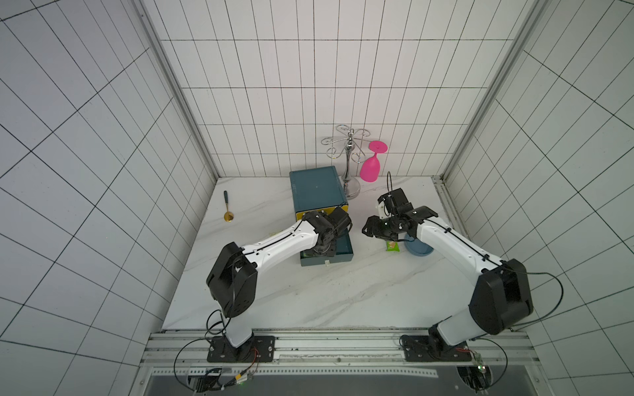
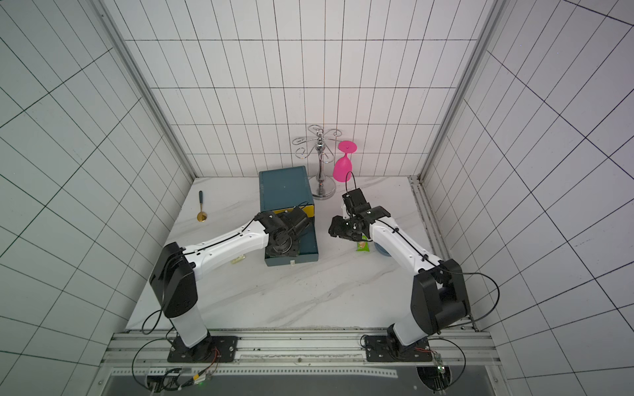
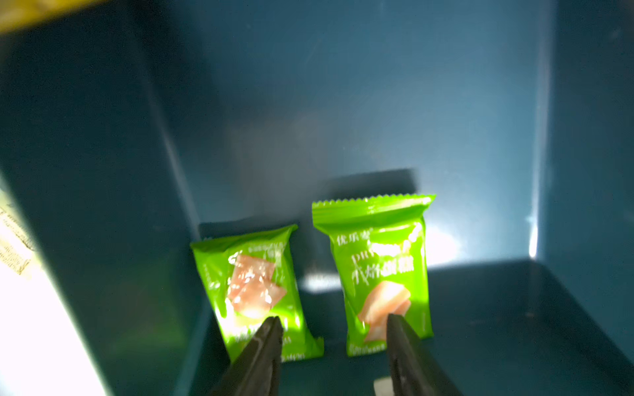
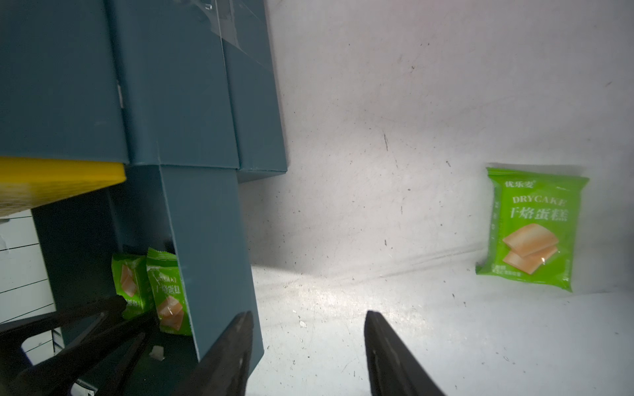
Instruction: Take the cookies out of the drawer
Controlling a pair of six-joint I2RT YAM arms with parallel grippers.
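Two green cookie packets, a left one [image 3: 251,283] and a right one [image 3: 376,257], lie in the open blue drawer [image 3: 297,99] in the left wrist view. My left gripper is over the drawer, part open, its fingertips above the packets' lower ends with nothing clearly held. My right gripper stands open to the drawer's right, above bare table. A third green packet [image 4: 528,224] lies on the table right of it.
A blue plate [image 1: 420,249] sits at the right. The blue drawer [image 1: 315,188] is backed by a chrome stand [image 1: 350,158] with a pink glass [image 1: 369,168]. A yellow spoon [image 1: 228,215] lies at the left. The front table is clear.
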